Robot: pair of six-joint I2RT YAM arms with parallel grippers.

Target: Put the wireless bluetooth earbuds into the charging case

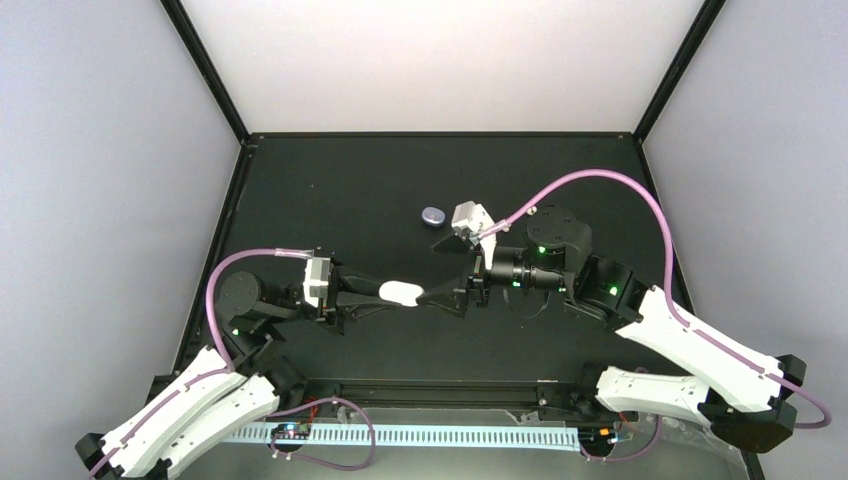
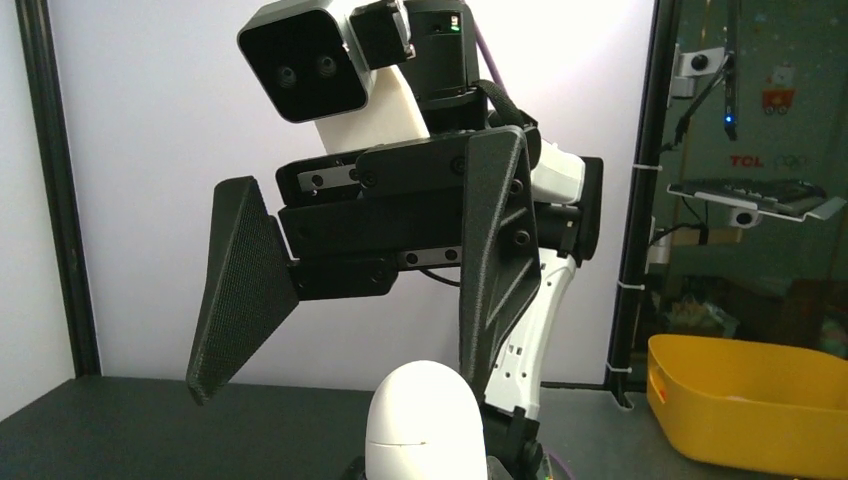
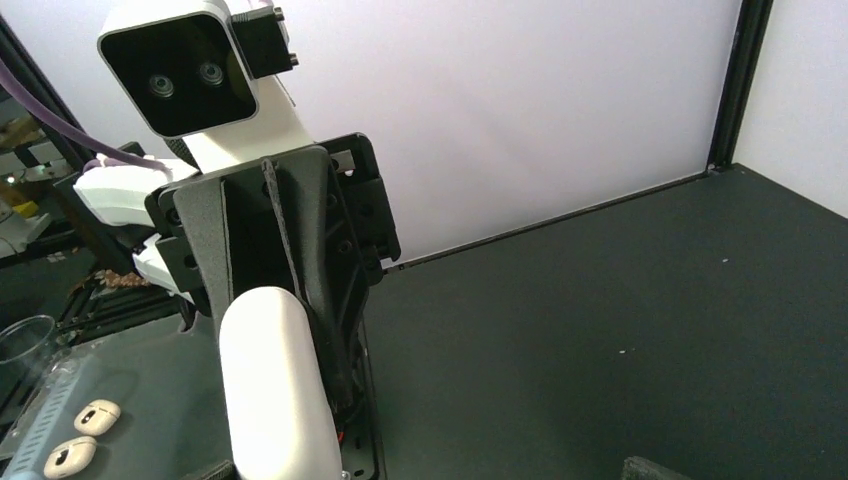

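Observation:
The white charging case is held by my left gripper above the middle of the table, its lid looking closed in the left wrist view. My left gripper is shut on it. My right gripper faces it from the right, open, its fingertips close to the case's end; whether they touch cannot be told. In the right wrist view two white earbuds lie outside the black table on a grey surface.
A small lavender object lies on the black table behind the grippers. A yellow basket stands off to the side in the left wrist view. The back of the table is otherwise clear.

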